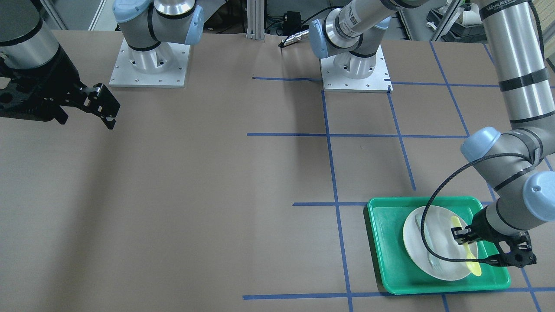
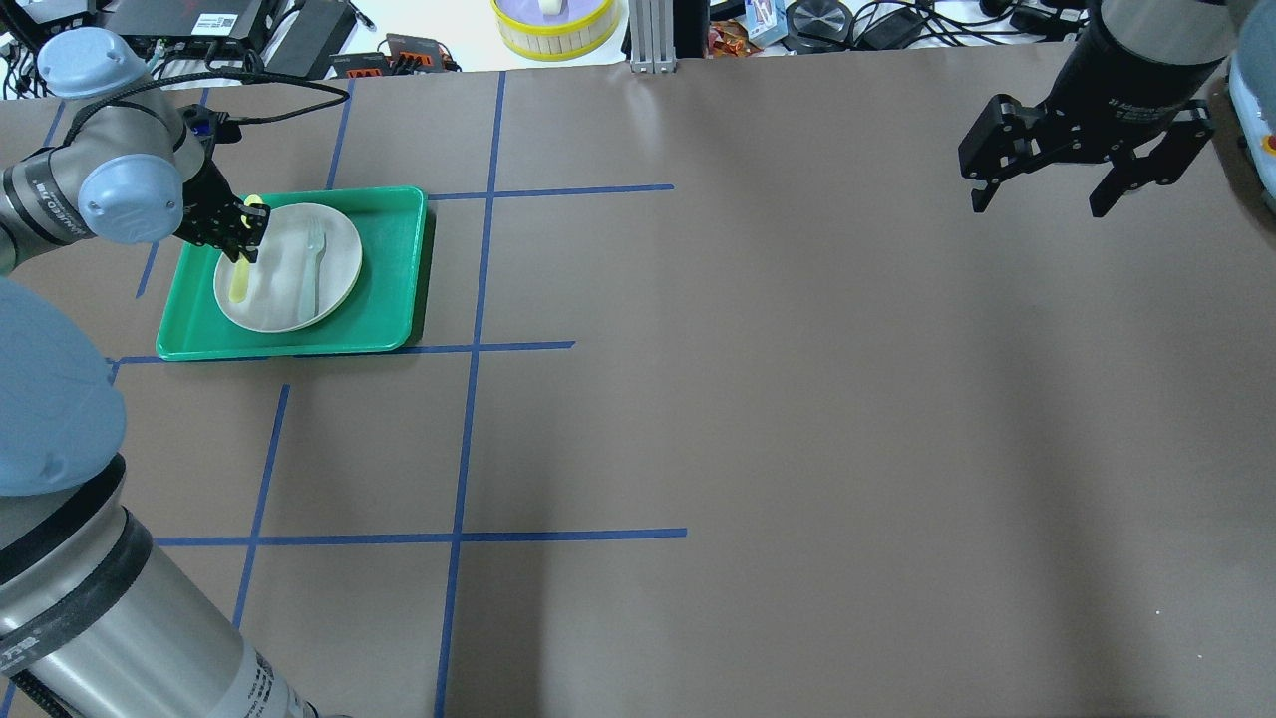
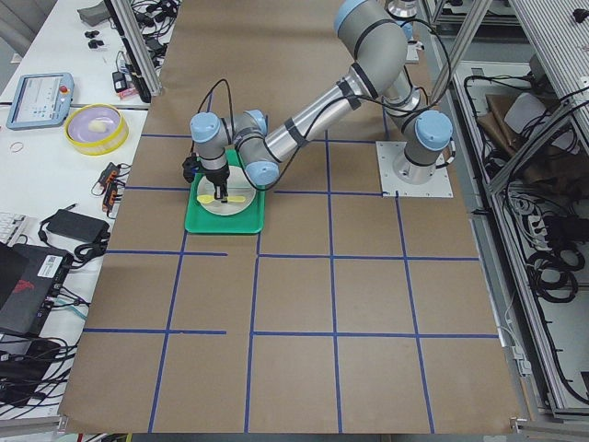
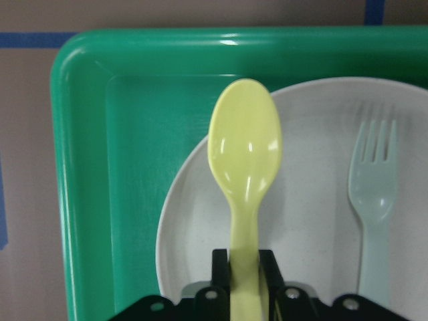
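Note:
A pale yellow plastic spoon [image 4: 244,154] is held in my gripper, which is shut on its handle over the white plate [image 4: 187,227], near the plate's edge. A pale mint fork [image 4: 374,207] lies on the plate to the right in the left wrist view. Both plate and fork sit within the green tray [image 1: 383,260], seen at the lower right of the front view and the upper left of the top view. My wrist partly hides the spoon in the outside views.
Another arm's black gripper [image 2: 1083,150] hangs at the upper right of the top view, well away from the tray. Further arm bases [image 1: 148,73] stand along the back. The taped table [image 2: 778,419] is bare across the middle.

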